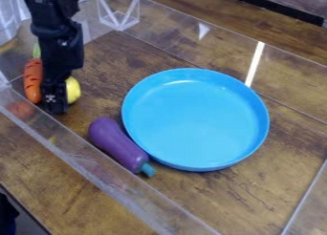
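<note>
My black gripper (pixel 54 91) reaches down from the top left, low among a few toy vegetables. A yellow item (pixel 72 90) is at the right side of its fingers, partly behind them. An orange carrot (pixel 32 78) lies at its left, with a green item behind it, mostly hidden by the gripper. Whether the fingers are open or shut on something I cannot tell.
A large blue plate (pixel 194 119) fills the middle right. A purple eggplant (pixel 118 143) lies left of its lower rim. Clear walls border the wooden surface, with bare wood behind and right of the plate.
</note>
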